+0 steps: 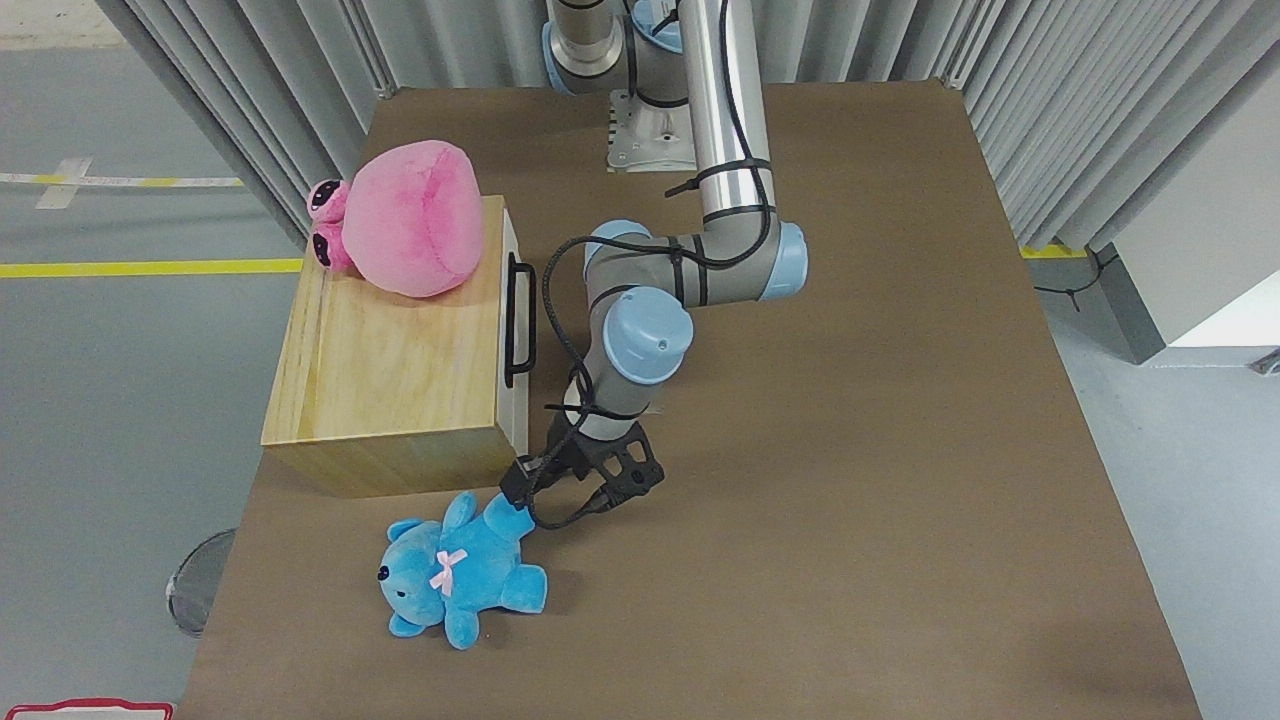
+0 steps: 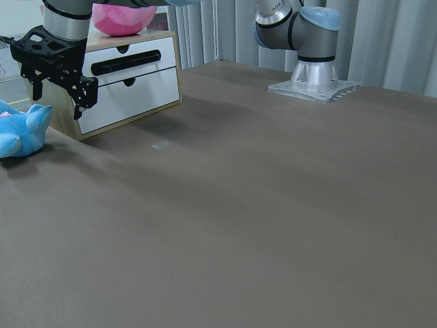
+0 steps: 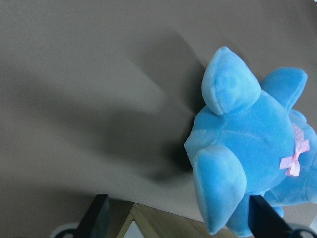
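A light blue plush bear [image 1: 477, 571] with a pink bow lies on its back on the table, in front of the wooden drawer cabinet. My gripper [image 2: 59, 101] is open, hanging over the cabinet's front corner just above and beside the bear. In the wrist view the bear [image 3: 247, 139] fills the right side below me, with the fingers wide apart at the bottom edge and nothing seen held between them.
The wooden cabinet [image 1: 384, 384] has white drawers and black handles; a pink plush toy [image 1: 408, 222] sits on top. The table [image 1: 864, 456] is clear to the right. My own base [image 2: 314, 82] stands at the back.
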